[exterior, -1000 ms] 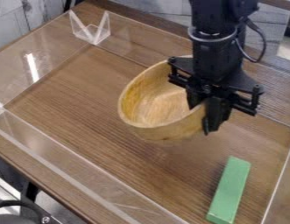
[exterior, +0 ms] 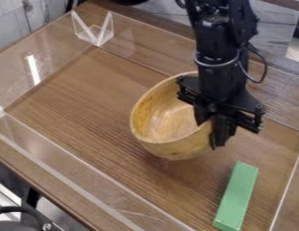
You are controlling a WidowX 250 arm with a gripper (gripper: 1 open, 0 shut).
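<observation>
My black gripper [exterior: 219, 115] hangs over the right side of a yellowish bowl [exterior: 166, 121], its lower end at the bowl's right rim. The fingers are dark and overlap the bowl, so whether they grip the rim cannot be told. The bowl looks slightly tilted over the wooden table. A green rectangular block [exterior: 235, 197] lies at the front right, apart from the bowl.
The wooden tabletop [exterior: 79, 117] is clear to the left. A clear wire-like or plastic piece [exterior: 94, 27] stands at the back left. Table edges run along the left and right, with cables at the lower left.
The gripper and bowl have moved slightly down in the view, and the bowl a little to the right. The green block stays in place.
</observation>
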